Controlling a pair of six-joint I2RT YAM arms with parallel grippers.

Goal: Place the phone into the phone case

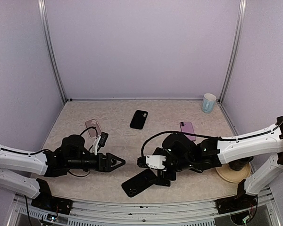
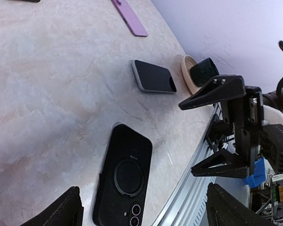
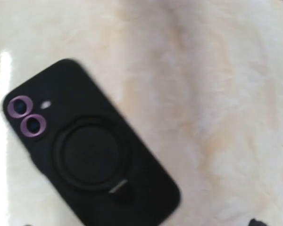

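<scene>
The black phone case (image 1: 138, 183) lies flat near the table's front edge, round ring facing up. At its camera corner, two purple-rimmed lenses and a small flash show in the right wrist view, on the case (image 3: 92, 155). Whether a phone is seated inside cannot be told for certain. My left gripper (image 1: 124, 162) is open and empty, up and to the left of the case. Fingers spread wide, my right gripper is open too, just right of the case and holding nothing. A dark-faced phone-like slab (image 2: 155, 77) lies farther right, mostly hidden from above by my right arm.
At the back lie a pinkish phone or case (image 1: 93, 128), a black one (image 1: 138, 119) and a purple one (image 1: 187, 128). A mug (image 1: 208, 103) stands back right. A round tray (image 1: 232, 175) with a dark cup sits front right. Mid-table has both grippers reaching in over it.
</scene>
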